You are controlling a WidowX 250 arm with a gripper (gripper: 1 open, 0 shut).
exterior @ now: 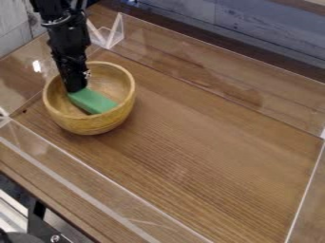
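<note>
A yellow wooden bowl (112,121) stands at the left of the table, with a green block (93,103) lying inside it. The black gripper (75,84) reaches down from the top left into the bowl, at the far end of the block. Whether its fingers are around the block or only touching it cannot be made out.
The wooden table (222,142) is bare to the right and in front of the bowl. Low rims edge it at the back and right. A clear plastic piece (106,33) stands behind the gripper at the top left.
</note>
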